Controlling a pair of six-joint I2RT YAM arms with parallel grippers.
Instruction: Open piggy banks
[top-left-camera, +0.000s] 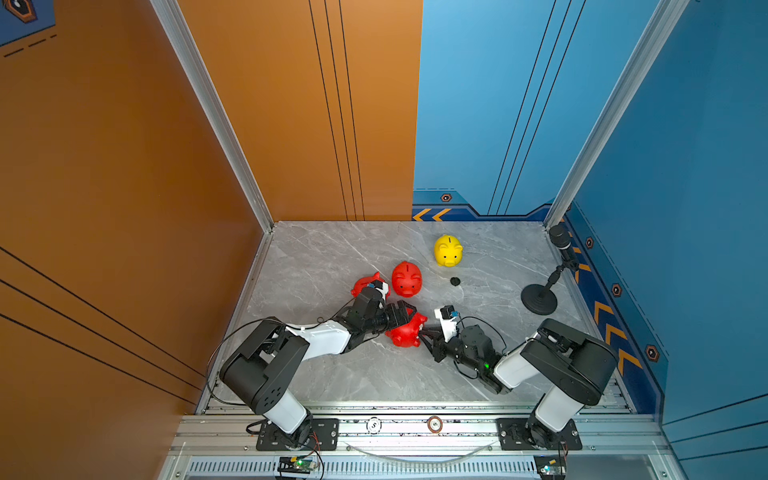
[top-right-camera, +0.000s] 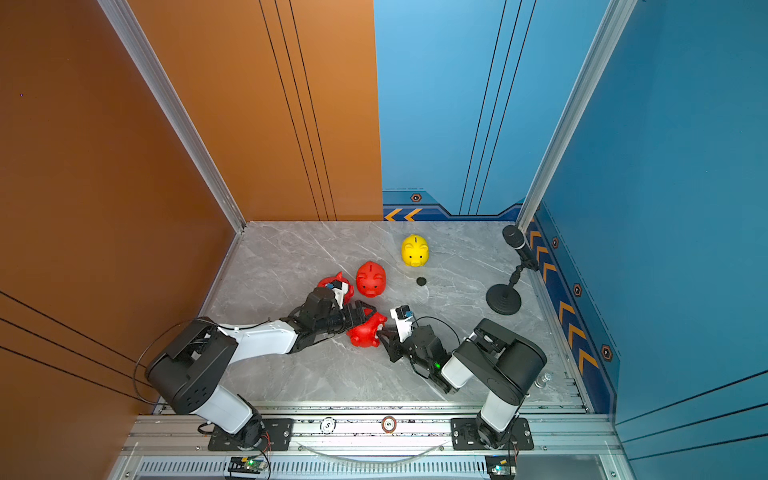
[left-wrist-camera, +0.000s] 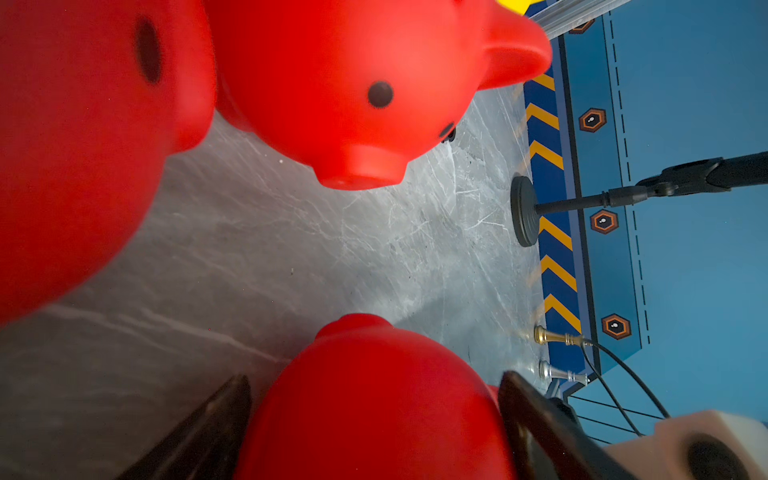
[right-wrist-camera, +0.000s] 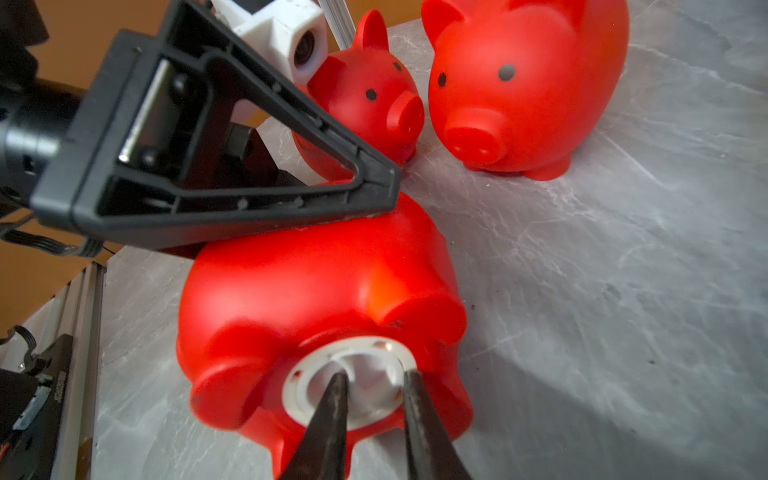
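Note:
A red piggy bank (top-left-camera: 406, 334) lies on its side at front centre, its white bottom plug (right-wrist-camera: 317, 382) facing right. My left gripper (top-left-camera: 400, 313) stands open around its body, which fills the space between the fingertips in the left wrist view. My right gripper is part open, fingertips at the plug, one either side of its middle; whether they grip it I cannot tell. Two more red piggy banks (right-wrist-camera: 528, 80) (right-wrist-camera: 360, 112) stand behind, and a yellow one (top-left-camera: 448, 250) at the back.
A black microphone stand (top-left-camera: 539, 297) is at the right. A small black round piece (top-left-camera: 454, 281) lies right of the upright red piggy banks. The back of the table is largely clear.

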